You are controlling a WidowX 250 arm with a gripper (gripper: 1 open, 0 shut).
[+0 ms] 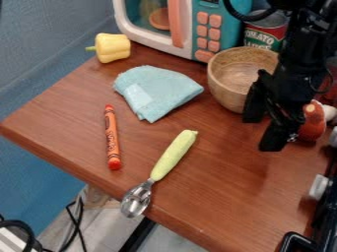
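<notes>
The black gripper (277,126) hangs low over the right side of the table, just right of and in front of the wooden bowl (232,71); whether its fingers are open or shut is unclear. A red round object (313,120) lies partly hidden behind it. A light blue cloth (158,91), an orange crayon (112,138) and a spoon with a pale yellow handle (175,156) lie on the wooden table (66,128).
A toy microwave (179,22) stands at the back, with a can (263,34) beside it. A yellow pepper (110,46) is at the back left corner. Black hardware (316,217) runs along the right edge.
</notes>
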